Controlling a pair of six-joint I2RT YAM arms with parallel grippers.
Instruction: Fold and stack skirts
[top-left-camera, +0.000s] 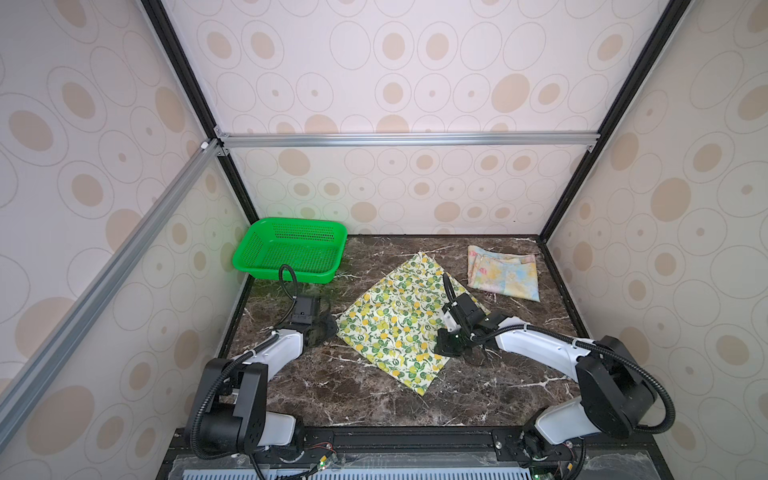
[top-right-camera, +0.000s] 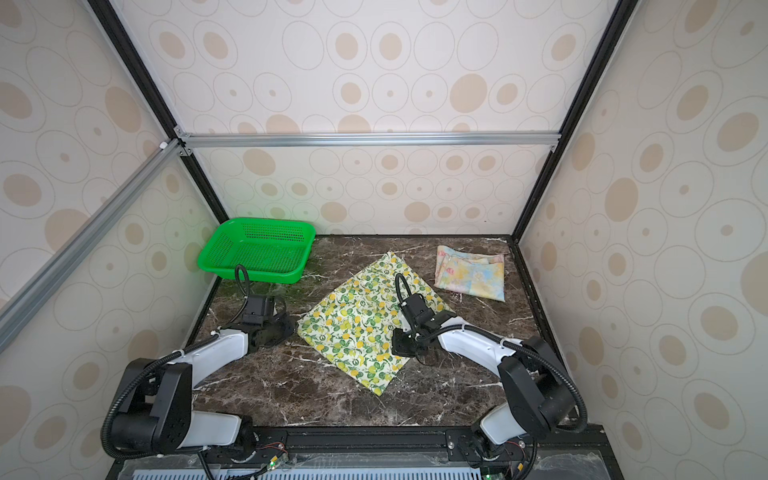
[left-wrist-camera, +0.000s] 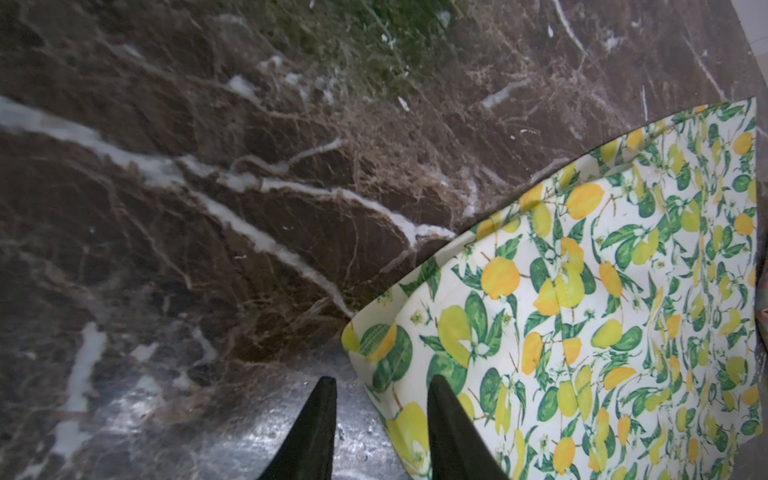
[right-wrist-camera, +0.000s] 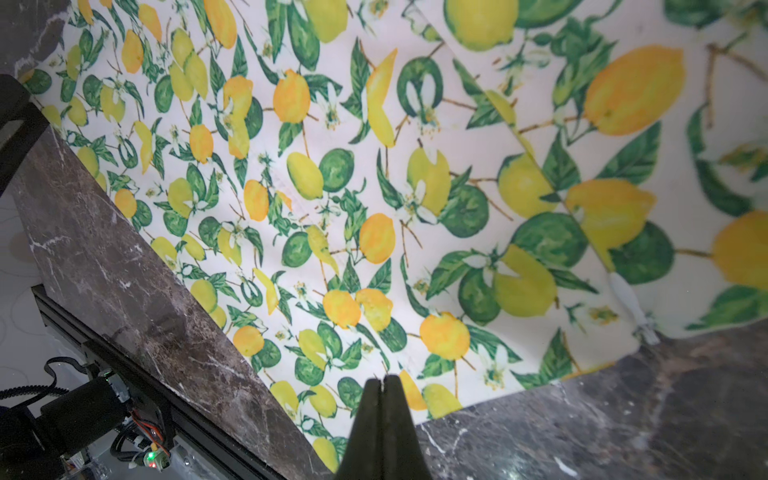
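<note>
A skirt with a lemon print (top-left-camera: 392, 320) lies spread flat as a diamond on the marble table, its left corner pointing at my left gripper. In the left wrist view that corner (left-wrist-camera: 384, 336) shows layered edges just ahead of the left gripper, whose fingers stand part open with nothing held between them. My right gripper is shut over the cloth's right side, near its edge, with no cloth visible between the fingertips. A folded pastel skirt (top-left-camera: 504, 272) rests at the back right.
An empty green basket (top-right-camera: 260, 249) stands at the back left. Bare marble (top-left-camera: 336, 384) lies in front of the skirt and to its left. Patterned walls enclose the table on the sides and back.
</note>
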